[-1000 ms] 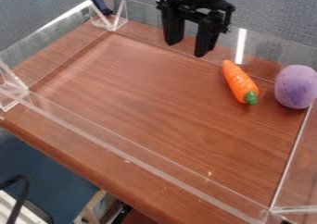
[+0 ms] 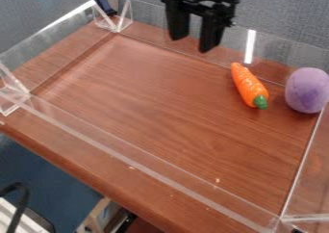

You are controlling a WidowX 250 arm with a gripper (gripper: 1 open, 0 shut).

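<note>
My black gripper (image 2: 194,25) hangs at the top centre, over the back of the wooden board, its two fingers apart with nothing seen between them. An orange carrot (image 2: 247,83) with a green tip lies on the board at the right, below and to the right of the gripper. A round purple plush ball (image 2: 307,90) rests at the far right, beside the carrot.
Clear plastic walls (image 2: 122,165) border the wooden board (image 2: 141,102), whose middle and left are bare. A grey wall stands behind. A dark cable and pale hardware show outside at the bottom left.
Over the last second my gripper has shifted slightly, now sitting a little higher than a second ago. The carrot and purple object have not moved.
</note>
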